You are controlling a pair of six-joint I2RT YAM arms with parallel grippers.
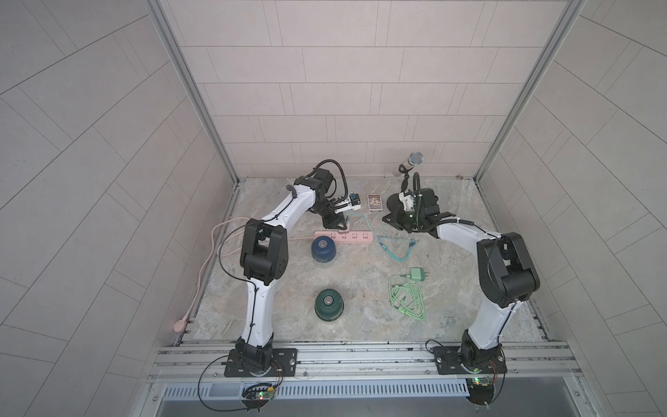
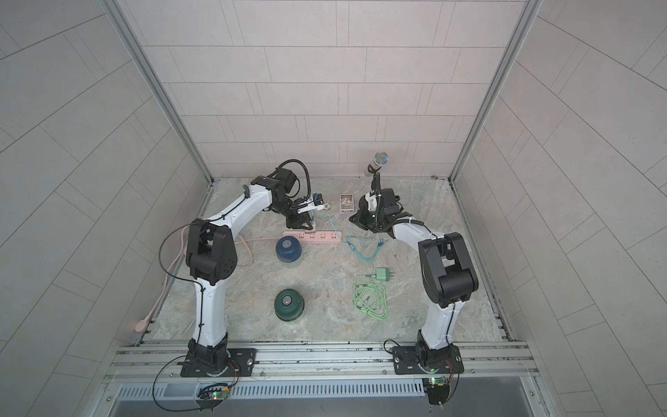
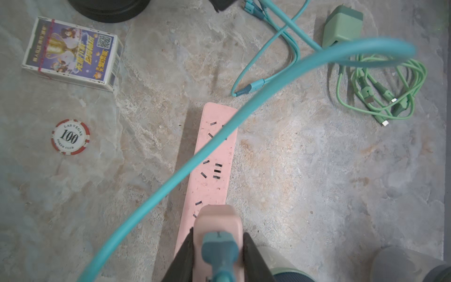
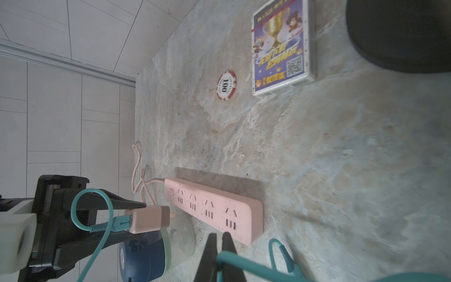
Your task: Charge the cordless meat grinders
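In the left wrist view my left gripper is shut on a pink charger block (image 3: 218,217) with a teal plug in it. The teal cable (image 3: 188,176) runs from that plug across the view. My right gripper has its fingers closed on the teal cable (image 4: 267,271). Below the charger lies the pink power strip (image 4: 213,195), its sockets facing up and nothing plugged in the visible ones. The blue grinder (image 1: 323,248) stands just in front of the strip; the green grinder (image 1: 329,304) stands nearer the front.
A green charger (image 1: 417,274) with a coiled green cable (image 1: 408,299) lies front right. A card box (image 4: 281,44), a poker chip (image 4: 226,85) and a black microphone stand (image 4: 404,33) occupy the back. The front middle surface is free.
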